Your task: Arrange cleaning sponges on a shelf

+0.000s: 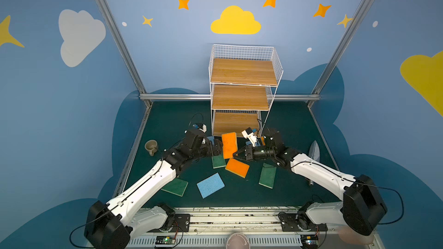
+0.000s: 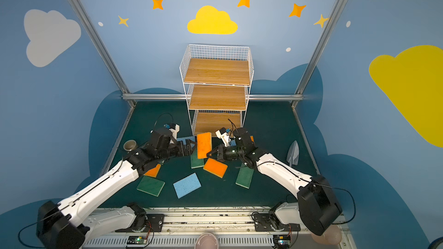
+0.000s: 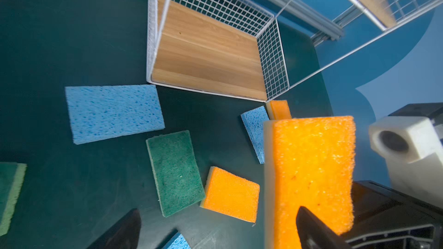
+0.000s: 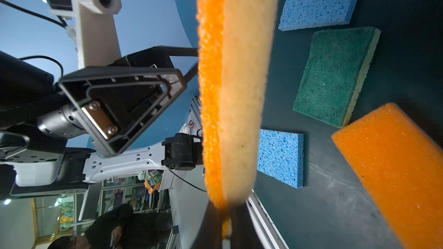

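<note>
An orange sponge (image 1: 229,145) is held upright in front of the shelf, its lower end between the fingertips of my right gripper, which is shut on it. My left gripper stands open just to the left of that sponge, with nothing between its fingers. Loose blue, green and orange sponges lie on the floor, among them a blue sponge (image 2: 187,185), a green sponge (image 3: 175,173) and an orange sponge (image 2: 215,167). The white wire shelf (image 2: 217,96) has three wooden levels, all bare.
A mug (image 1: 151,146) stands at the far left, and a grey pointed object (image 2: 293,152) lies at the far right. The floor beside the shelf on both sides is mostly clear. Frame rails run along the walls.
</note>
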